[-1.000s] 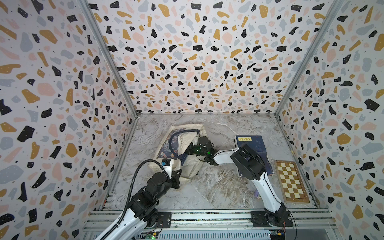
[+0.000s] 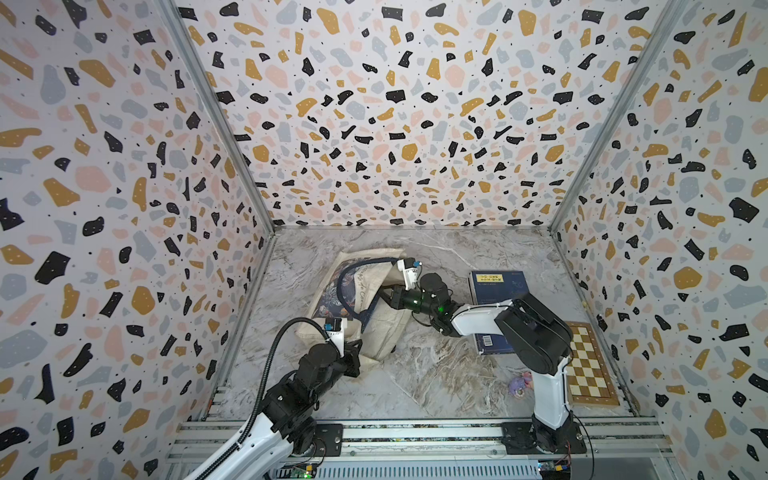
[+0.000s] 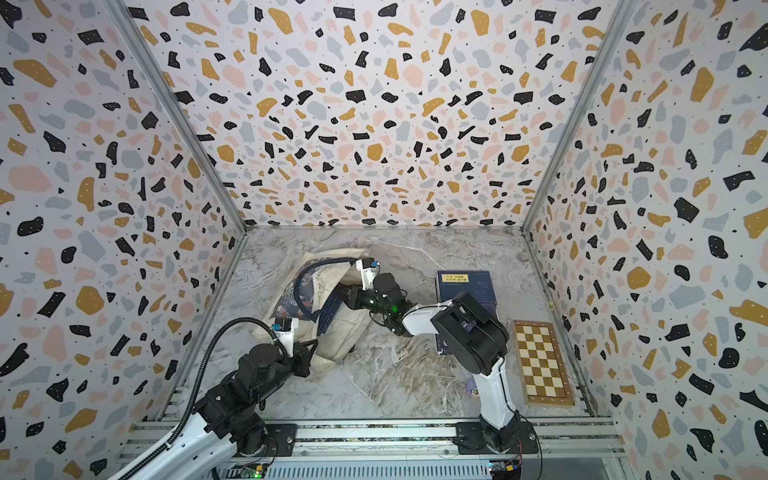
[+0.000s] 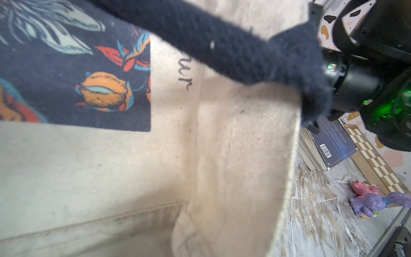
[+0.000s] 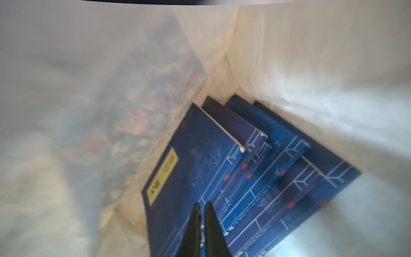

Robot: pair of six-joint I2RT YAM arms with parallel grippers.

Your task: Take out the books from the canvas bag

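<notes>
The cream canvas bag (image 2: 382, 339) lies on the left half of the table, its dark handles and printed side uppermost. Inside, several blue books (image 5: 188, 158) lean in a fanned row, seen in the right wrist view. Over their lower part is my right gripper, slightly open, a narrow gap between its fingers and no book in it. Close to the bag's front edge, my left gripper (image 2: 354, 361) is shut; its fingertips are hidden in its own wrist view, where cloth (image 4: 244, 145) fills most of the frame.
Blue books (image 2: 497, 285) lie on the table at the right, partly behind my right arm. A chessboard (image 2: 584, 364) and a small pink-purple toy (image 2: 520, 385) lie near the right edge. Bare table separates them from the bag.
After staying nearly still, my right gripper has drawn back to the right and up at the bag's mouth. The right forearm now covers less of the table books. The left arm stays put.
</notes>
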